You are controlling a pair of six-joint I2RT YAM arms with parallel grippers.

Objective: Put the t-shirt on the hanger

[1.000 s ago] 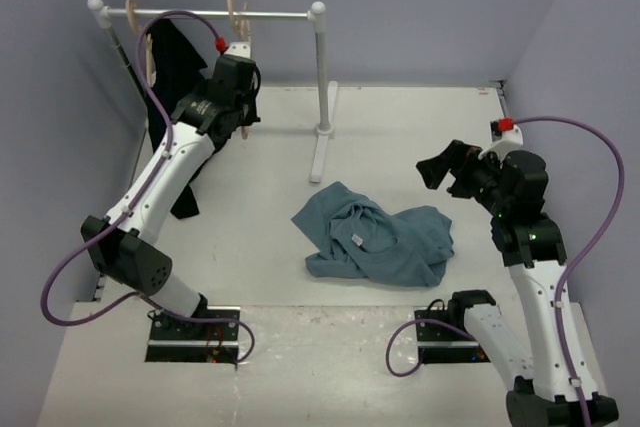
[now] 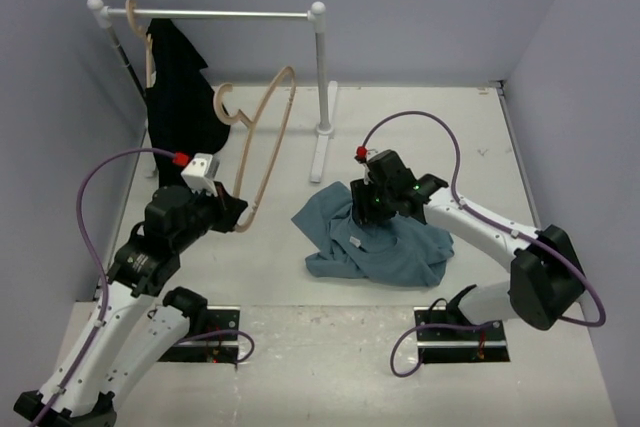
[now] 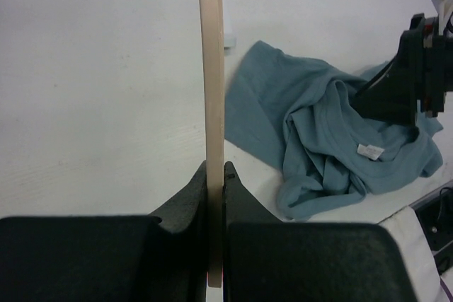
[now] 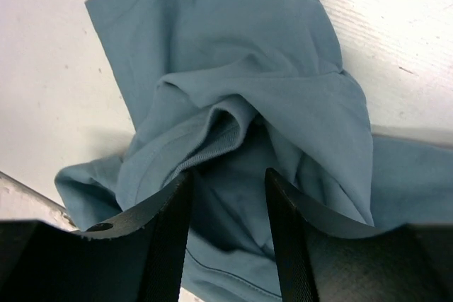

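Observation:
A blue-grey t shirt (image 2: 385,252) lies crumpled on the table, its small white label (image 3: 370,151) facing up near the collar (image 4: 219,145). My left gripper is shut on a wooden hanger (image 2: 267,147), gripping it near one end so that its hook rises toward the rack, off the bar. Over the shirt's collar area stands my right gripper, open, its fingers (image 4: 173,224) apart and pointing down at the folds. Whether the fingertips touch the cloth, I cannot tell.
A white rack (image 2: 220,15) stands at the back left. On it hangs a black garment (image 2: 180,97) on another wooden hanger (image 2: 137,27). Between the left arm and the shirt the white table (image 2: 270,267) is clear. Grey walls close off the sides.
The left arm has drawn the hanger off the rack's bar and toward the front. My right gripper has swung left from the right side to over the shirt, which has stayed in place.

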